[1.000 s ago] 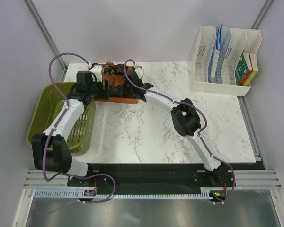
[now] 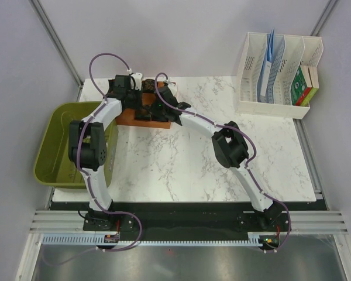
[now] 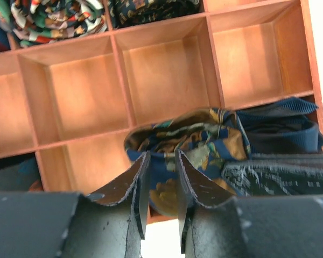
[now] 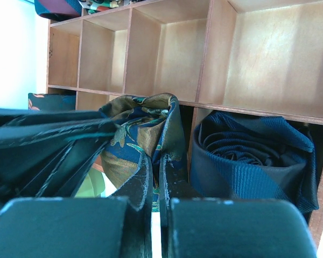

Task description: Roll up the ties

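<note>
A wooden divided box (image 2: 121, 120) at the back holds rolled ties. A gold-and-blue patterned tie (image 3: 199, 134) sits in a front compartment, beside a navy rolled tie (image 4: 247, 172). My right gripper is shut at the patterned tie; whether any fabric is pinched is unclear. My left gripper is over the box, its fingers close together in front of the patterned tie in its own view; what lies between them is unclear. Several back compartments are empty, and colourful ties (image 3: 54, 16) fill others.
A green bin (image 2: 52, 170) stands at the left under my left arm. A white file organiser (image 2: 245, 105) with books is at the back right. The middle and right of the white table are clear.
My left arm has moved toward the back and right, further over the box. The right arm has stayed in place.
</note>
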